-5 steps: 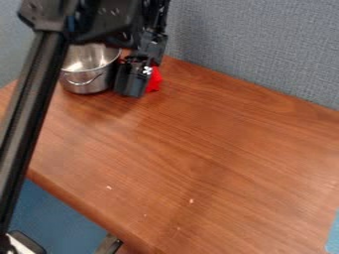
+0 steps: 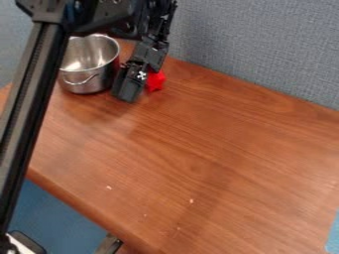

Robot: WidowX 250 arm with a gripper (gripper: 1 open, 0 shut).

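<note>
A black gripper [image 2: 137, 81] hangs low at the back left of the wooden table, just right of a steel pot [image 2: 82, 71] with a wire handle. A red object [image 2: 155, 81] lies just to the right of the gripper, partly hidden by it. The frame does not show clearly whether the fingers are open or shut, or whether they touch the red object.
The table [image 2: 212, 169] is bare across the middle and right. A grey padded wall [image 2: 265, 50] runs along the back. The black arm crosses the left side of the view, and blue floor shows beyond the front edge.
The gripper has shifted slightly. The pot and red object look about where they were.
</note>
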